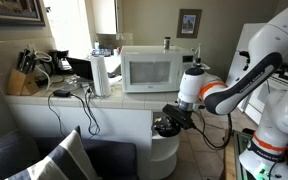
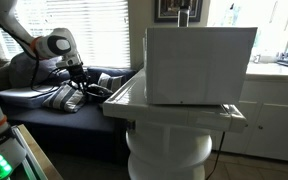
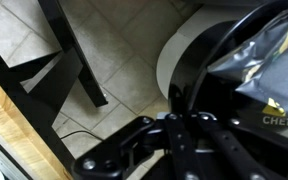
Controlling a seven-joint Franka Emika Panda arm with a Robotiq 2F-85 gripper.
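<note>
A black round pan or bowl (image 1: 166, 127) is low in front of the microwave, at the white rounded shelf unit. My gripper (image 1: 180, 114) is shut on its rim. In the wrist view the curved black rim (image 3: 193, 75) runs up from my gripper, whose fingertips are dark and hard to separate from it. A silver bag (image 3: 269, 65) with yellow lettering appears inside the pan. Whether the pan's bottom touches the shelf (image 1: 164, 150) cannot be told.
A white microwave (image 1: 156, 70) stands on the counter (image 1: 109, 100) above the shelf unit. A dark sofa (image 2: 94, 125) is beside the counter. Tiled floor (image 3: 124, 45) and a black metal leg (image 3: 74, 55) show near the wooden table edge (image 3: 19, 115).
</note>
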